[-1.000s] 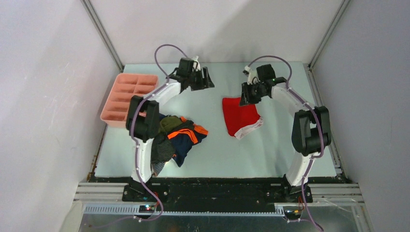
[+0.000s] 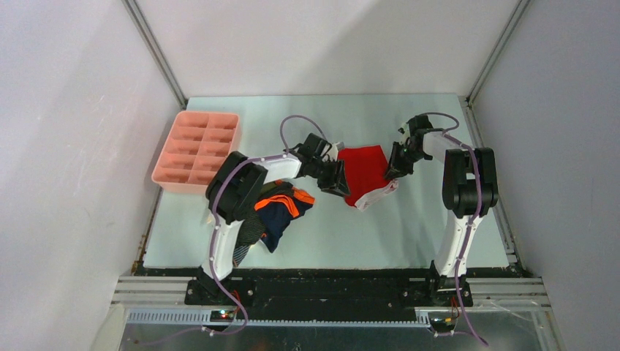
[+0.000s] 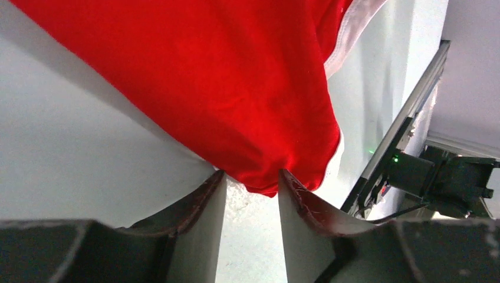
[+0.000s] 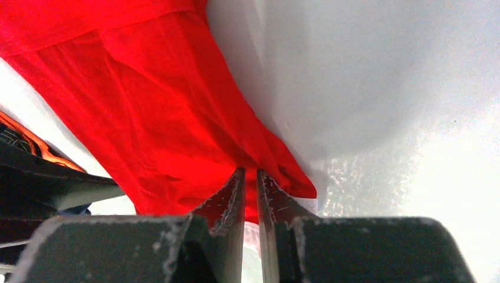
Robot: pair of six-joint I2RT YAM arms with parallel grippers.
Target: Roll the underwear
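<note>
The red underwear (image 2: 365,167) lies folded nearly square on the table, its pale waistband (image 2: 376,194) along the near edge. At its near-left side is my left gripper (image 2: 343,191). In the left wrist view, a corner of the red cloth (image 3: 253,106) reaches between that gripper's parted fingers (image 3: 203,218), which have a clear gap. On the opposite side my right gripper (image 2: 395,175) meets the near-right edge. Its fingers (image 4: 231,206) are almost together in the right wrist view, with red fabric (image 4: 171,130) pinched between them close to the waistband.
A pile of dark clothes with orange trim (image 2: 281,208) lies to the left, partly under the left arm. Behind it stands a pink compartment box (image 2: 235,131), its visible compartments empty. Table (image 2: 343,245) in front of the underwear is bare.
</note>
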